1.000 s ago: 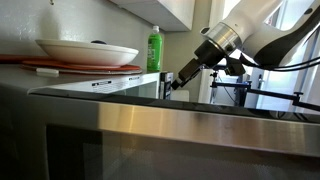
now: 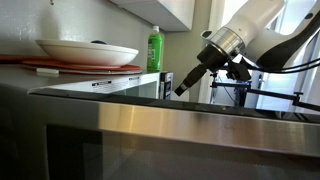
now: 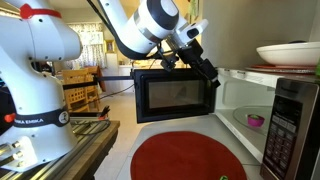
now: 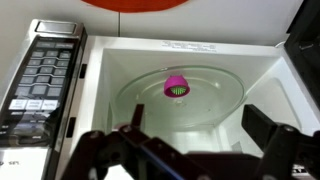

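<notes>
A small pink cup [image 4: 177,80] with something green inside sits on the clear glass turntable [image 4: 225,100] in the white cavity of the microwave [image 4: 95,75]. The second exterior view shows that pink cup [image 3: 255,121] through the open front, with the dark microwave door [image 3: 175,92] swung out. My gripper is open and empty, its fingers spread on both sides of the wrist view. From the side, the gripper [image 2: 197,82] hangs above the top edge of the door, clear of the cup.
Atop the microwave are a white bowl [image 2: 85,53] on a reddish-brown plate [image 2: 90,68] and a green bottle [image 2: 154,50]. A control panel [image 3: 285,120] flanks the opening. A round red mat [image 3: 185,158] covers the counter in front, mostly clear.
Everything else there looks the same.
</notes>
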